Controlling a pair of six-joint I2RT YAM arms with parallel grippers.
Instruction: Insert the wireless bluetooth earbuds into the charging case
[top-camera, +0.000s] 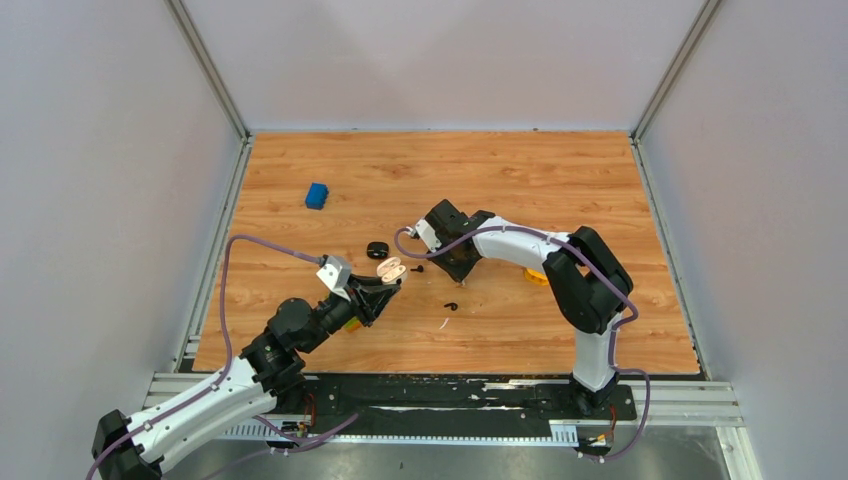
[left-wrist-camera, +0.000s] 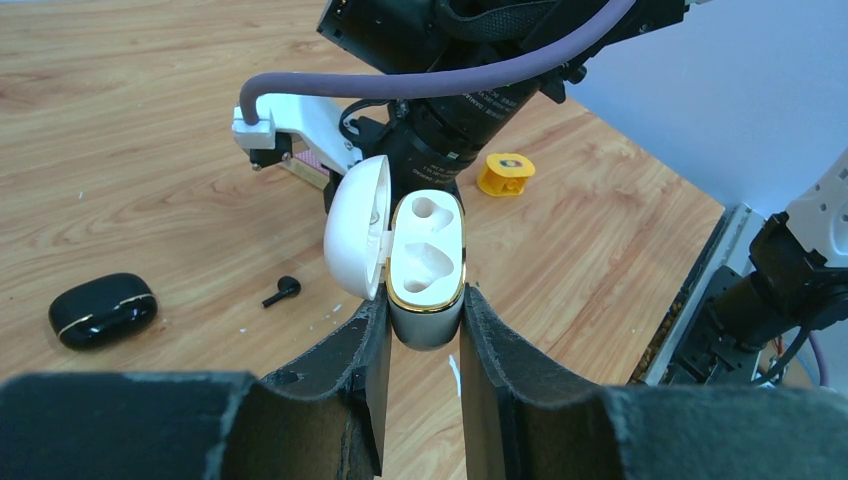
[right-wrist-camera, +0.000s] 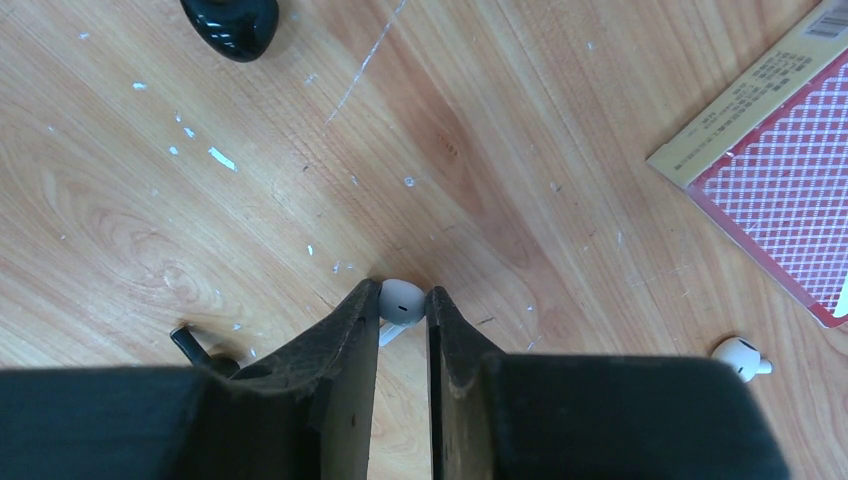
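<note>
My left gripper is shut on the white charging case (left-wrist-camera: 426, 260), held upright with lid open and both earbud slots empty. My right gripper is low over the table, its fingertips round a white earbud (right-wrist-camera: 400, 298) with the stem showing below; whether they grip it is hard to tell. Another white earbud (right-wrist-camera: 736, 356) lies to the right in the right wrist view. A black earbud (right-wrist-camera: 205, 352) lies at the lower left there.
A black case (left-wrist-camera: 103, 312), a card box (right-wrist-camera: 760, 130), a yellow object (left-wrist-camera: 505, 175) and a blue block (top-camera: 316, 196) rest on the table (top-camera: 470, 160). The back of the table is mostly clear.
</note>
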